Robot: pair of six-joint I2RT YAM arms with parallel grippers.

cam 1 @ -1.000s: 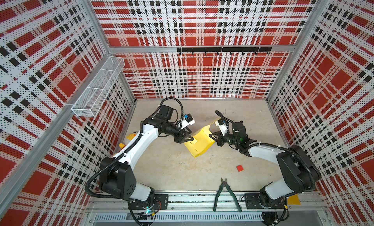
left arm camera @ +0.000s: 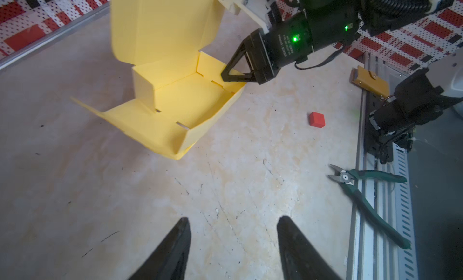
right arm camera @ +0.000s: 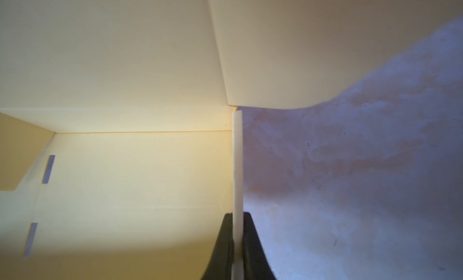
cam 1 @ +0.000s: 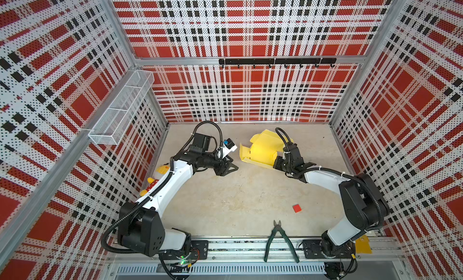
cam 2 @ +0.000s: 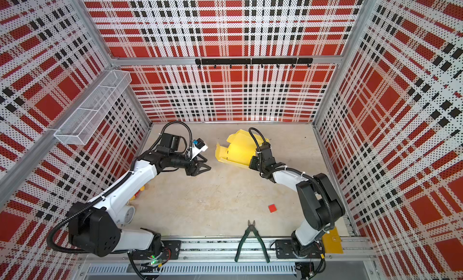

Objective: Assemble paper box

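Observation:
The yellow paper box [cam 1: 264, 149] is partly folded, with low walls, a raised lid panel and a front-left flap [left arm camera: 149, 123] splayed outward. My right gripper is shut on one thin wall of the box, seen edge-on between its fingers in the right wrist view. Two narrow slots show in the box floor [right arm camera: 135, 173] there. Left of the box, apart from it, my left gripper [cam 1: 232, 168] is open; bare table shows between its fingers in the left wrist view.
A small red cube [cam 1: 296, 208] lies front right, and green-handled pliers [cam 1: 278, 236] rest across the front rail. A wire basket [cam 1: 123, 108] hangs on the left wall. The table's front middle is clear.
The box has swung round and moved toward the back with my right gripper. My left gripper was at the box's left end a second ago; now it is apart from it.

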